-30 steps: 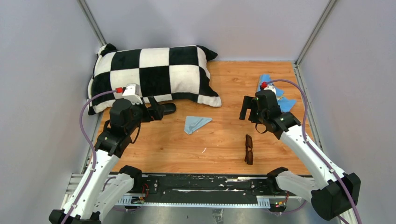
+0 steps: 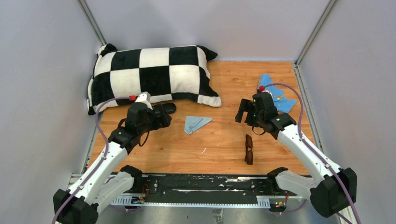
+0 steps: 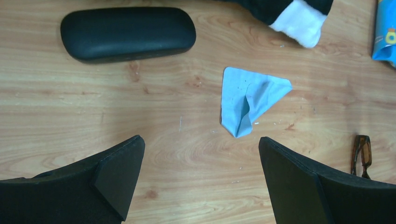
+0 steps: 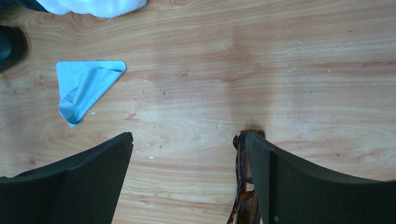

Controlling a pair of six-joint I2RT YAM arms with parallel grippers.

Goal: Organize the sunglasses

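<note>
Brown tortoiseshell sunglasses (image 2: 249, 150) lie on the table at the front right. In the right wrist view the sunglasses (image 4: 246, 198) are partly hidden behind the right-hand finger. A black glasses case (image 3: 128, 33) lies shut near the pillow, partly covered by my left arm from above. The folded blue cloth (image 2: 196, 123) rests mid-table. My left gripper is open above the table, in front of the case and left of the cloth, with nothing between its fingers. My right gripper also stands open and empty, behind and above the sunglasses.
A black-and-white checkered pillow (image 2: 154, 72) fills the back left. Blue packaging (image 2: 285, 103) lies at the back right, partly behind my right arm. Bare wood (image 2: 210, 154) stretches across the front middle, and the back middle right is clear.
My left arm has moved right and slightly toward the front. The right gripper has shifted slightly left. The sunglasses, cloth and case have not moved.
</note>
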